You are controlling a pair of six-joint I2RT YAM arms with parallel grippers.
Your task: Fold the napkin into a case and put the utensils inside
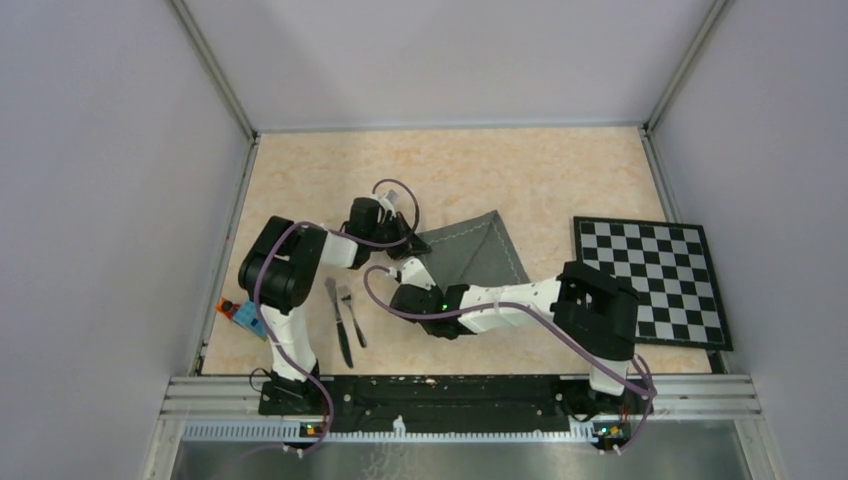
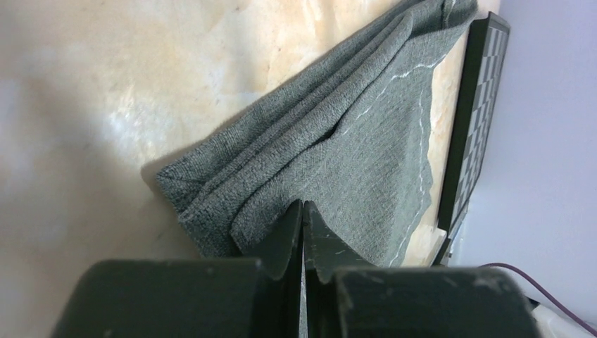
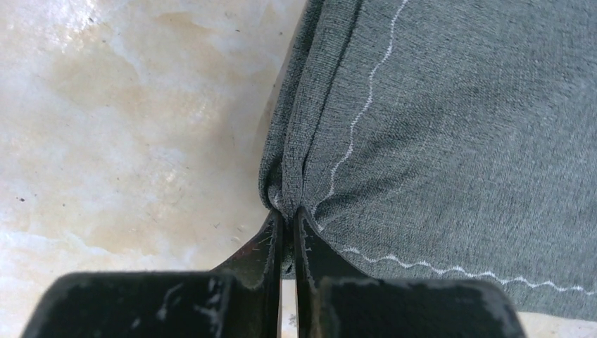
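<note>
The grey napkin (image 1: 492, 262) lies on the table with several folded layers along one edge. In the top view the right arm covers its lower part. My left gripper is shut at the napkin (image 2: 380, 176), its tips against the cloth near the layered edge; whether cloth is pinched there does not show. At the napkin's near left corner, my right gripper is shut with a bunched bit of the napkin (image 3: 450, 162) between its fingers. A knife (image 1: 342, 335) and a fork (image 1: 353, 318) lie side by side left of the napkin.
A black-framed checkered board (image 1: 655, 280) lies at the right. A small blue and orange object (image 1: 247, 317) sits at the left edge, beside the left arm. The table's far side is clear.
</note>
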